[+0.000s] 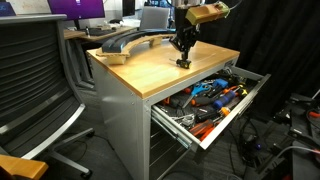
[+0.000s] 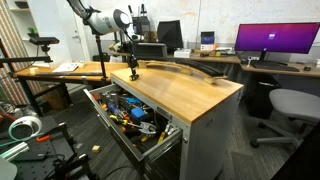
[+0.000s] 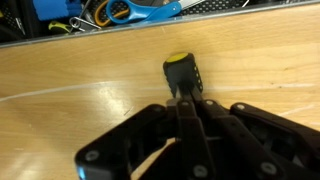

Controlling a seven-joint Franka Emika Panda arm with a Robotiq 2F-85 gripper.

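A small black object with a yellow end [image 3: 180, 62] is on the light wooden top [image 3: 60, 90] of the cabinet, near the edge above the drawer. In the wrist view its near part runs under my gripper, whose dark fingers are closed on it. The first exterior view has the black object [image 1: 183, 63] right below the gripper [image 1: 183, 58], touching the tabletop or nearly so. In the second exterior view, gripper and object merge into one small dark shape [image 2: 133, 73] toward the far end of the top.
Below the top stands an open drawer [image 1: 240, 108] full of tools, among them blue-handled scissors [image 3: 135, 12]. Curved wooden pieces [image 1: 130, 44] lie along the back edge. An office chair [image 1: 40, 100] is beside the cabinet. Much of the wooden top is bare.
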